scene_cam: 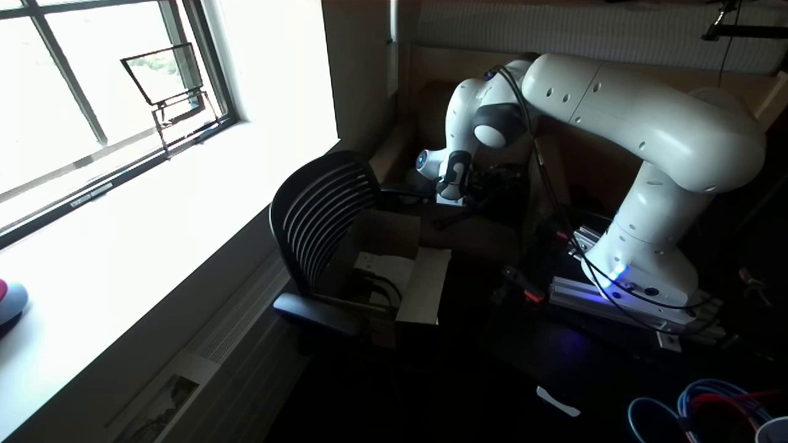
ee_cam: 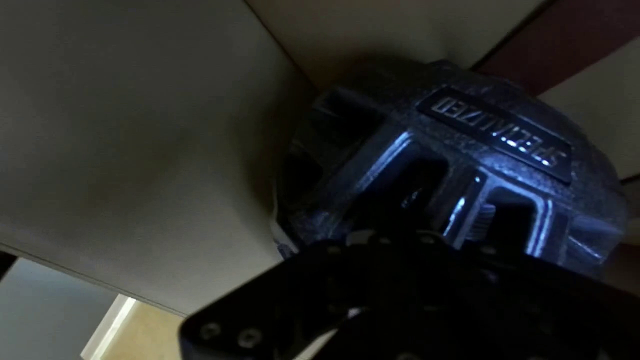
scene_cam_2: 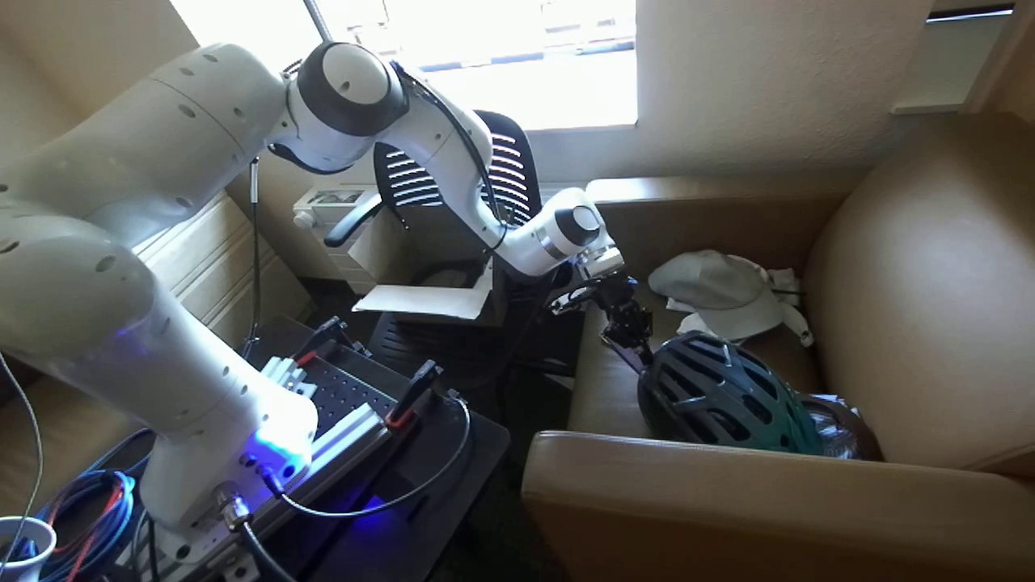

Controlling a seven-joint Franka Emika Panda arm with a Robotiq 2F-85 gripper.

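My gripper (scene_cam_2: 635, 364) looks shut. Its fingertips are at the near end of a dark green bicycle helmet (scene_cam_2: 732, 388) on the brown armchair's seat. In the wrist view the ribbed helmet (ee_cam: 492, 141) fills the middle and right, its brand plate facing the camera. The black gripper body covers its lower part there. The frames do not show whether the fingertips touch the helmet, and nothing can be made out between them. In exterior view 1 the gripper is lost in shadow below the white wrist.
Behind the helmet lies a pale cap (scene_cam_2: 713, 286). The armchair's near armrest (scene_cam_2: 757, 485) and far armrest (scene_cam_2: 699, 189) flank the seat. A black mesh chair (scene_cam: 329, 214) bearing an open cardboard box (scene_cam: 425, 284) stands close to the arm.
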